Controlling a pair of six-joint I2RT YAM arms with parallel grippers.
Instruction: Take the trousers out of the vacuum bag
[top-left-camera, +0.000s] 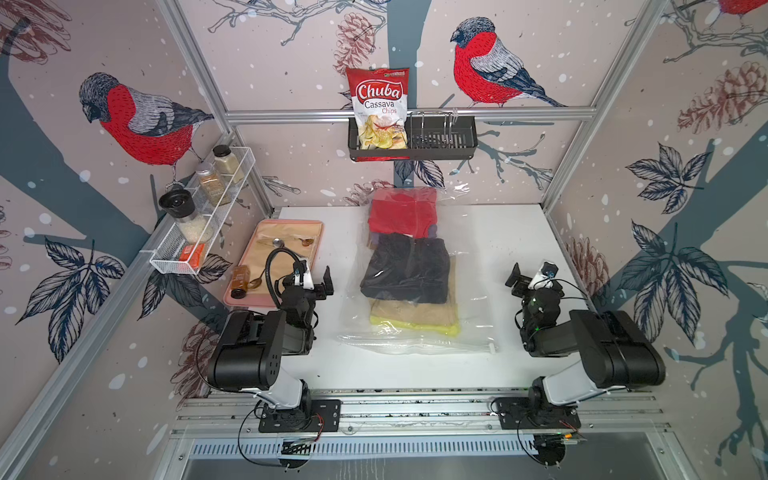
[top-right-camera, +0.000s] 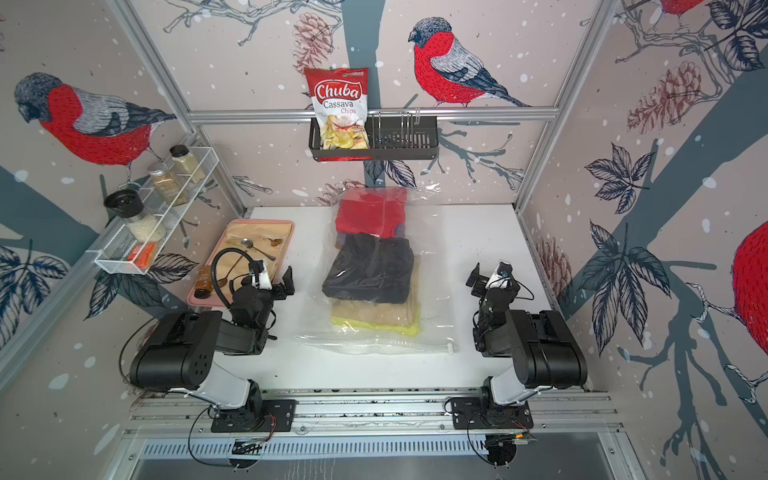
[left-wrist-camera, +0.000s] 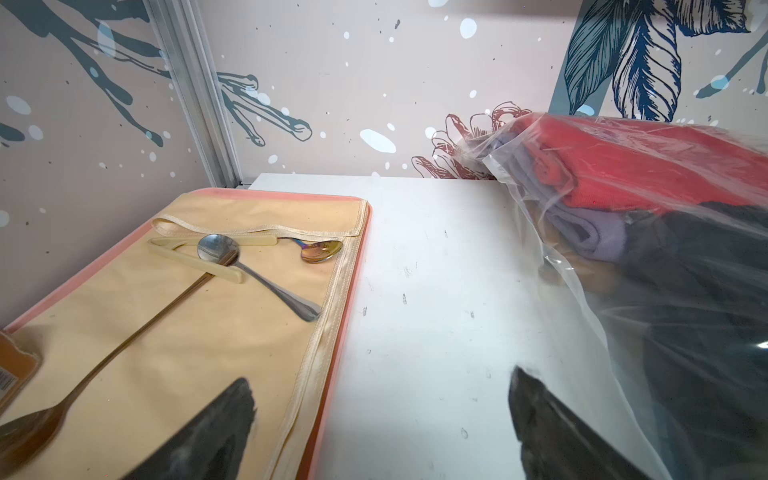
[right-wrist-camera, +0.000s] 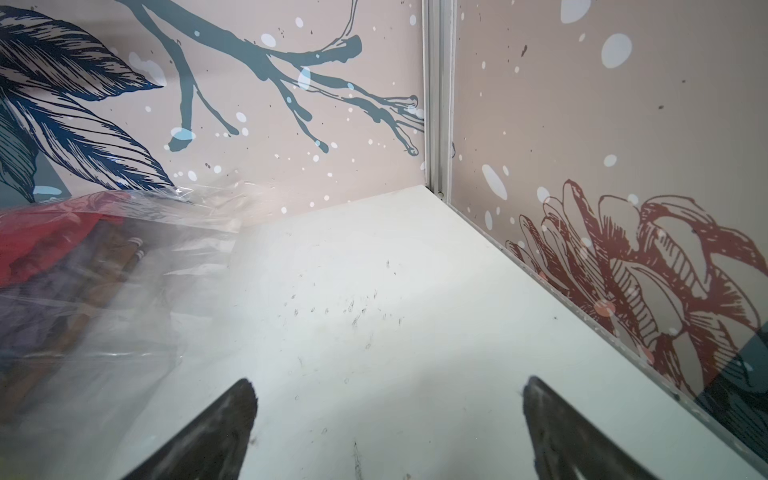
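Note:
A clear vacuum bag (top-left-camera: 477, 329) lies flat on the middle of the table with folded clothes inside. Through the plastic I see a dark grey garment (top-left-camera: 405, 269) on top, a red one (top-left-camera: 402, 213) at the far end, and beige (top-left-camera: 412, 312) and yellow (top-left-camera: 416, 325) cloth at the near end. Purple cloth (left-wrist-camera: 588, 228) shows under the red in the left wrist view. Which piece is the trousers, I cannot tell for sure. My left gripper stands open left of the bag, and my right gripper, open and empty, is to its right.
On the left, a pink tray (top-left-camera: 318, 232) carries spoons and a brown jar (top-left-camera: 240, 280). A wire shelf (top-left-camera: 209, 224) with jars hangs above it; a black rack (top-left-camera: 442, 137) with a chips bag (top-left-camera: 380, 108) is on the back wall. Bare table lies right of the bag.

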